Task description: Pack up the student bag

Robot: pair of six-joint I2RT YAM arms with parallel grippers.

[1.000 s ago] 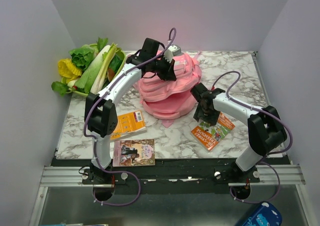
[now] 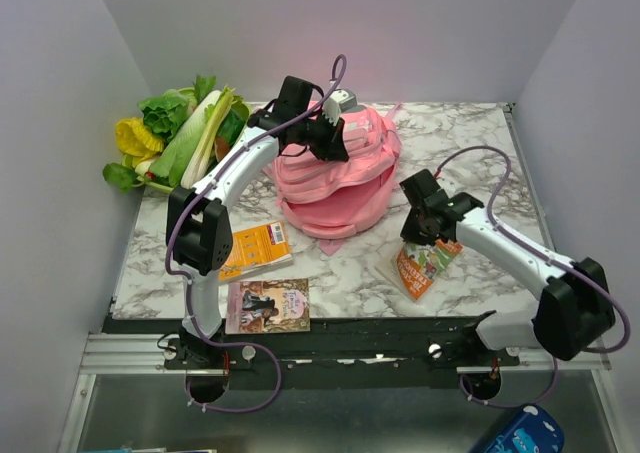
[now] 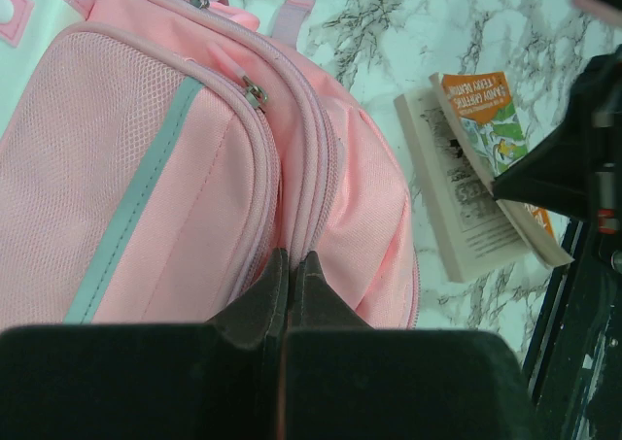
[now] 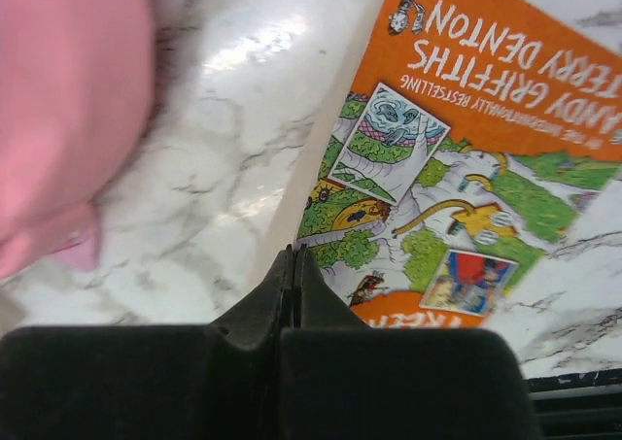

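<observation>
The pink backpack (image 2: 335, 178) lies at the back middle with its front opening gaping. My left gripper is shut on the fabric edge of its rim, near the zipper. On the right of the table is an orange and green paperback (image 4: 466, 168). Its cover stands partly lifted, baring printed pages (image 3: 452, 178) in the left wrist view. My right gripper is shut at the left edge of that cover, which runs between its fingertips. A yellow-orange book (image 2: 258, 250) and a picture book (image 2: 268, 305) lie flat at front left.
A pile of vegetables (image 2: 185, 133) fills the back left corner. A grey object (image 2: 344, 100) is behind the backpack. Bare marble tabletop (image 2: 480, 128) shows at the back right. A dark blue item (image 2: 525, 431) is below the front edge.
The right gripper has moved right and toward the front, and the paperback's cover has lifted off its pages. The left arm and backpack have shifted only slightly.
</observation>
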